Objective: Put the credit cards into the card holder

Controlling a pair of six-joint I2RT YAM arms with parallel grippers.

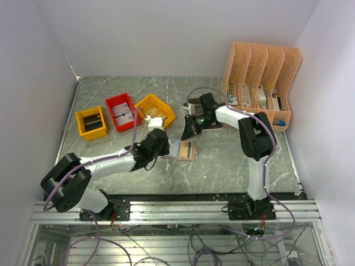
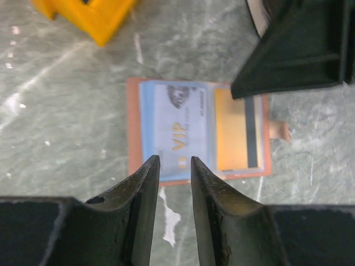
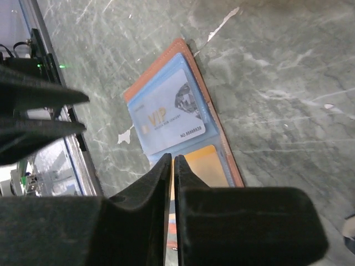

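An open card holder (image 1: 188,158) lies flat on the grey table, with a VIP card (image 2: 175,130) in one blue-sleeved pocket and a yellow card (image 2: 230,130) in the other. My left gripper hangs over the holder's near side, its fingertips slightly apart with nothing visible between them. My right gripper is over the holder's other end, fingertips close together, nothing visible held; how far open it is, I cannot be sure.
A red bin (image 1: 110,102) and yellow bins (image 1: 89,133) sit at the back left. A slotted pink organiser (image 1: 233,72) stands at the back right. The front table is clear.
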